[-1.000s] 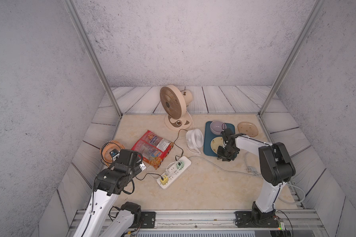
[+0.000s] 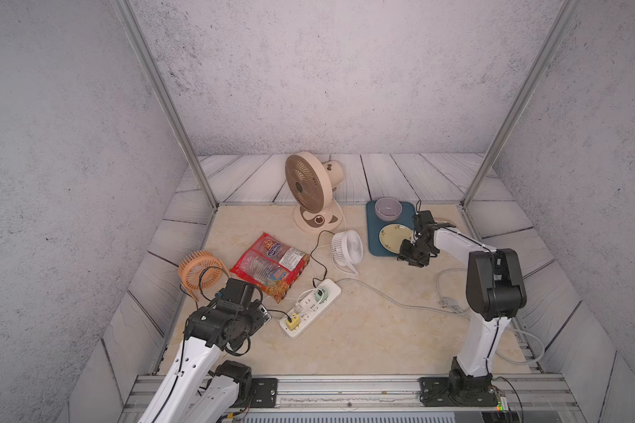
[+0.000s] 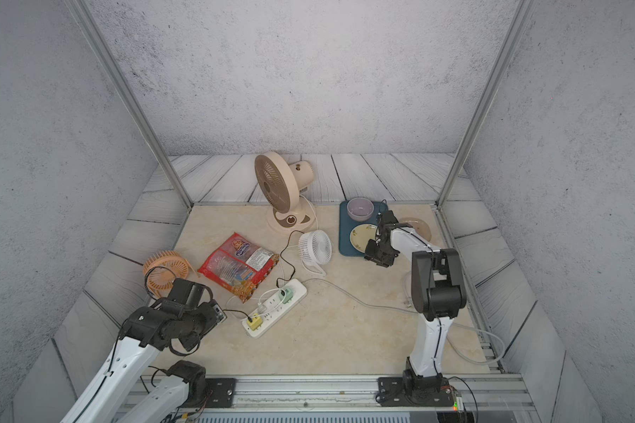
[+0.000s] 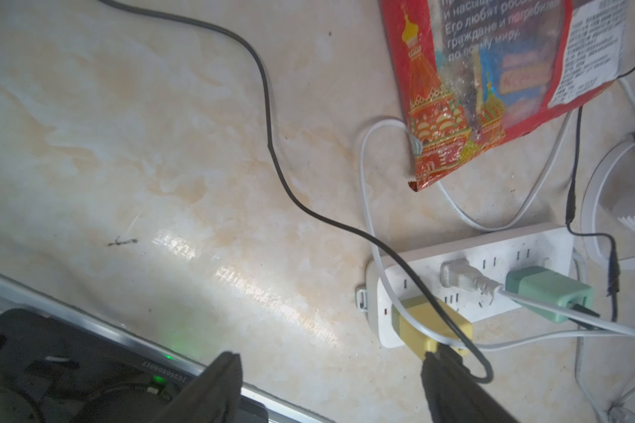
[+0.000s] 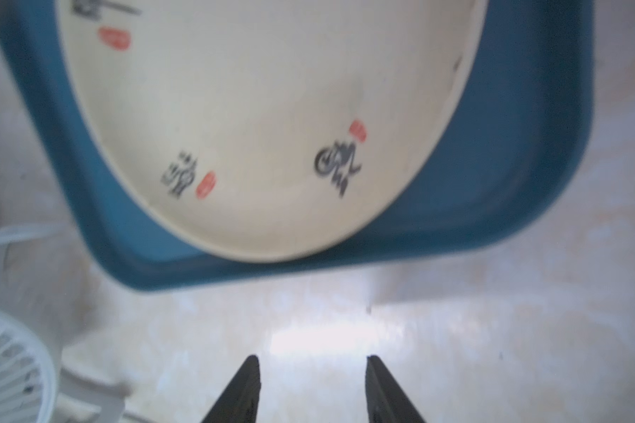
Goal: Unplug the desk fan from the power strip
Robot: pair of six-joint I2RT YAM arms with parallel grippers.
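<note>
A white power strip holds a yellow adapter, a white plug and a green adapter, with cords crossing it. Nearby are a white fan, an orange fan and a large beige fan. My left gripper stands open above the table left of the strip, nothing between its fingers. My right gripper is open, empty, near the front edge of the plate on the blue tray.
A red snack bag lies left of the white fan. A bowl sits on the tray's back part. A grey cable crosses the right half of the table. The front middle is mostly clear.
My right arm and the tray with plate and bowl have moved toward the back. My left arm has shifted right, away from over the orange fan.
</note>
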